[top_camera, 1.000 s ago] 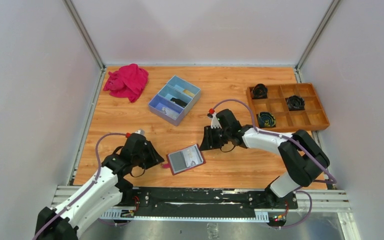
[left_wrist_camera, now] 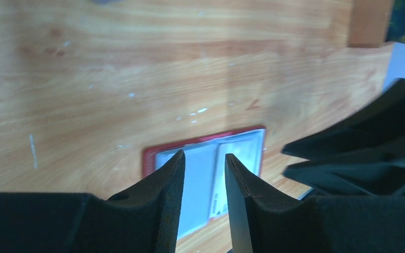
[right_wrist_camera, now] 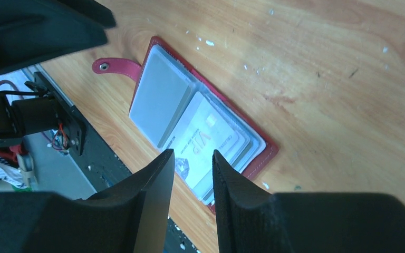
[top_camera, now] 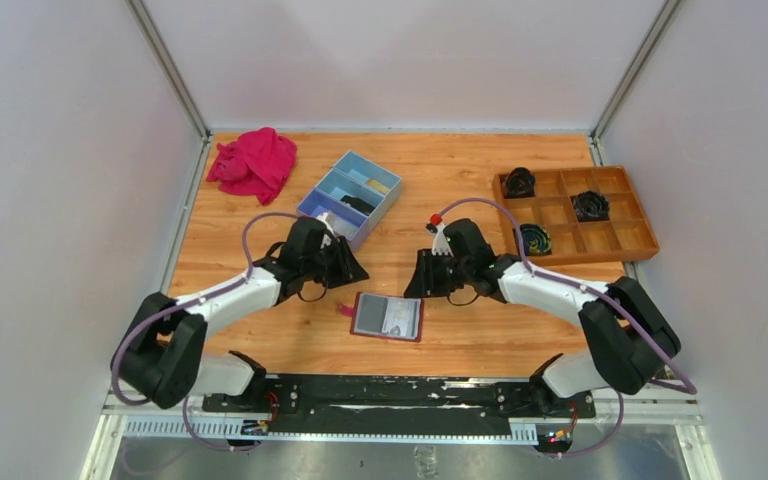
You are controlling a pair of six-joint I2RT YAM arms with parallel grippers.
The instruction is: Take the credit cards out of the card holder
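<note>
The card holder (top_camera: 370, 314) lies opened flat near the table's front, its dark red cover showing round clear sleeves. In the right wrist view, a pale card marked VIP (right_wrist_camera: 203, 138) sits in one half of it; the other half looks greyish and blank. My left gripper hovers above and behind the holder's left part, its fingers a little apart with nothing between them. By the holder's right edge is my right gripper, also part open and empty. The strap with a snap (right_wrist_camera: 117, 66) sticks out from the holder's left side.
Behind my left arm stands a blue compartment box (top_camera: 392, 199) holding a few items. A wooden tray (top_camera: 583, 240) with coiled cables is at the back right. A pink cloth (top_camera: 256, 164) lies back left. Bare table surrounds the holder.
My left gripper moved rightward and away from the front edge, off the strap side. The holder turned until nearly square with the table and shifted slightly right. My right gripper shifted a little right.
</note>
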